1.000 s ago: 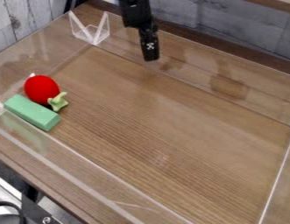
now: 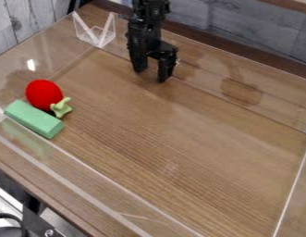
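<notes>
The black arm comes down from the top centre to its gripper (image 2: 153, 63), which is low over the back of the wooden table (image 2: 180, 157). The fingers are dark and apart, open and holding nothing. A red round object (image 2: 44, 93) with a small pale green part lies at the left, beside a green block (image 2: 34, 118).
A white wire-like or clear object (image 2: 96, 30) stands at the back left, left of the arm. The centre, front and right of the table are clear. The table's left edge shows at the lower left.
Over the last second the arm has come lower and further forward from the back of the table. The red object and green block have not moved.
</notes>
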